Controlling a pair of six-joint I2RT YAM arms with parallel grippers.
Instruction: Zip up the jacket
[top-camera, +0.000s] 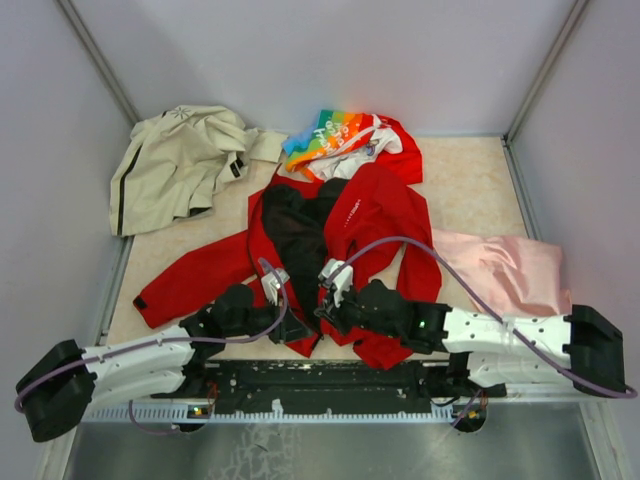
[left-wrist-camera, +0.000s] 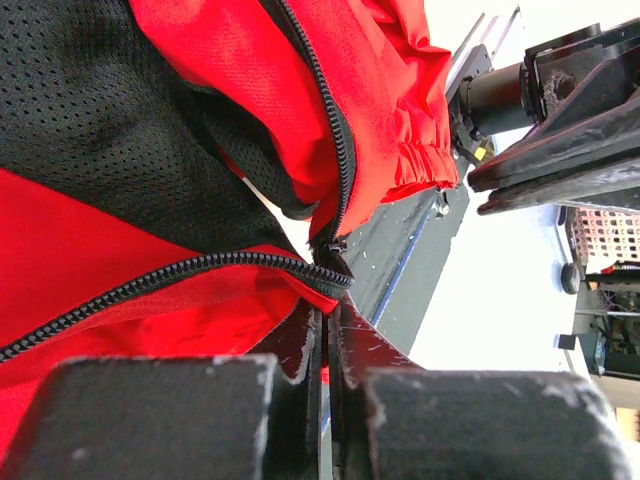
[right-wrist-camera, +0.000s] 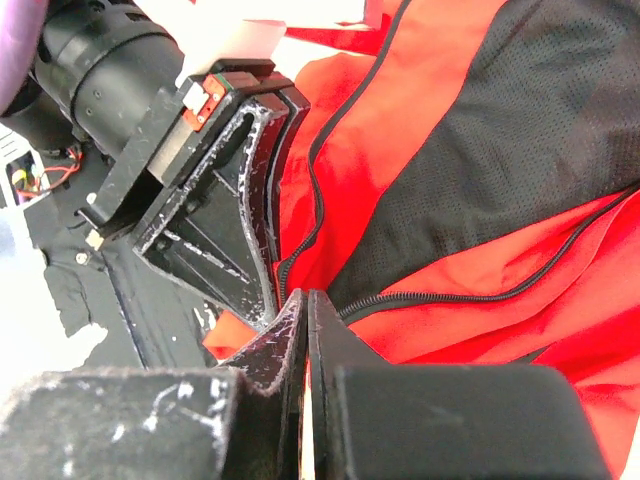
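The red jacket (top-camera: 200, 280) with black mesh lining lies spread, its front open. In the left wrist view, two black zipper tracks (left-wrist-camera: 200, 262) meet at the bottom hem beside the slider (left-wrist-camera: 338, 246). My left gripper is shut on the hem corner of the jacket, just below that junction. My right gripper is shut with nothing between its fingers. In the left wrist view its fingers (left-wrist-camera: 560, 160) stand up and to the right of the slider, apart from it. In the right wrist view my right fingertips hide the slider and pull.
Behind the jacket lie a beige garment (top-camera: 180, 165) and a rainbow-printed cloth (top-camera: 330, 138). Pink fabric (top-camera: 500, 270) rests at the right. Both grippers are close together at the hem. Bare tabletop (top-camera: 465, 180) shows at the back right.
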